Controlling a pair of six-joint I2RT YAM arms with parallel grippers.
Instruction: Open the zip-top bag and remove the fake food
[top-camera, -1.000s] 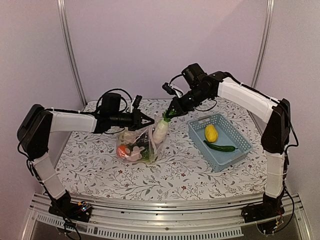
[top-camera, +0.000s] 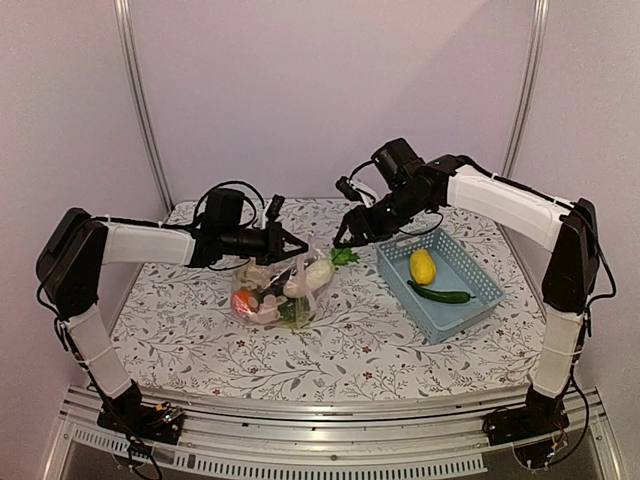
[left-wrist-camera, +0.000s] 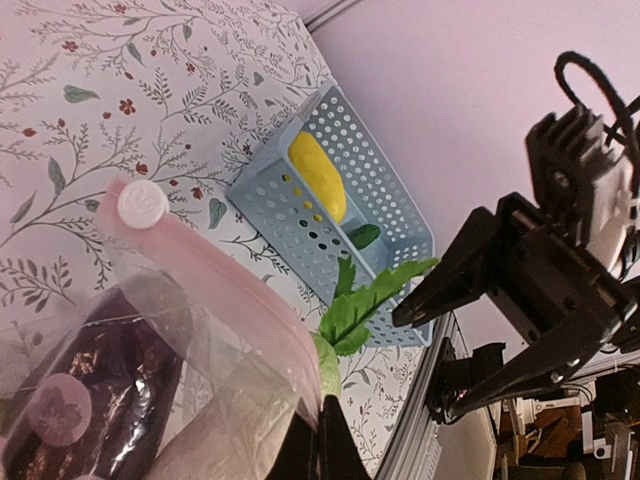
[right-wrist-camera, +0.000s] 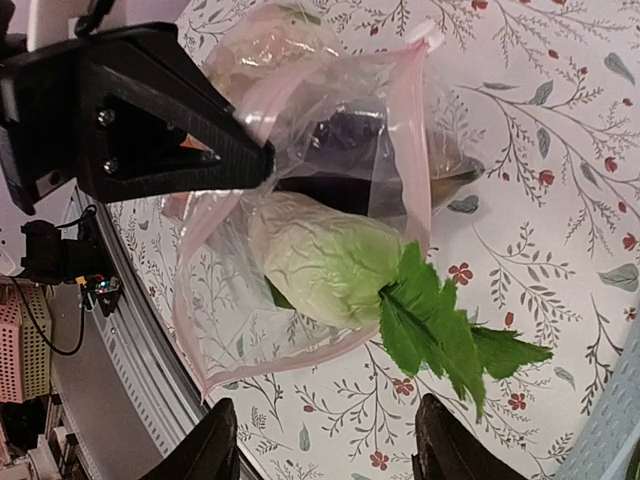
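Observation:
The clear zip top bag (top-camera: 285, 295) with pink edges lies on the left of the table, its mouth open toward the right. Pinching that mouth's pink edge (left-wrist-camera: 262, 295) is my left gripper, shut. A white radish-like vegetable (right-wrist-camera: 325, 260) rests mostly inside the bag, its green leaves (right-wrist-camera: 432, 325) sticking out past the opening. My right gripper stands open near the leaves, with nothing between its fingers. Through the plastic show a red-orange item (top-camera: 243, 302) and a dark purple one (left-wrist-camera: 110, 370).
To the right stands a blue perforated basket (top-camera: 430, 315) holding a yellow food piece (top-camera: 422, 266) and a dark green cucumber (top-camera: 440, 294). The patterned table (top-camera: 350, 355) is bare in front of the bag and basket.
The white vegetable was tilted up with its leaves at my right gripper; now it lies lower in the bag's mouth. My right gripper moved right, apart from it. The left arm stayed put.

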